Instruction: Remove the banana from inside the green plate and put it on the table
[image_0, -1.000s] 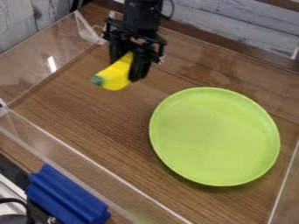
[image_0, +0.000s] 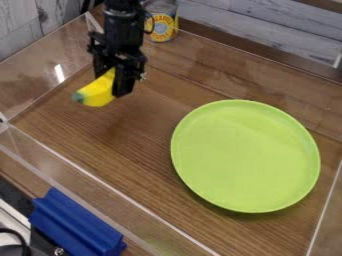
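Observation:
A yellow banana (image_0: 99, 90) with a greenish tip is at the upper left, over the bare wood of the table (image_0: 123, 135). My black gripper (image_0: 112, 74) is shut on it from above, hiding its upper part. Whether the banana touches the wood or hangs just over it, I cannot tell. The green plate (image_0: 245, 156) lies empty on the right, well apart from the gripper.
Behind the arm stands a can (image_0: 163, 22) with a yellow label. A clear wall (image_0: 100, 195) runs along the near left side, with a blue block (image_0: 75, 226) outside it. Wood between banana and plate is free.
The arm has carried the banana leftward, away from the plate, and it now appears lower relative to the gripper's earlier path. More of the can shows. The plate has not moved.

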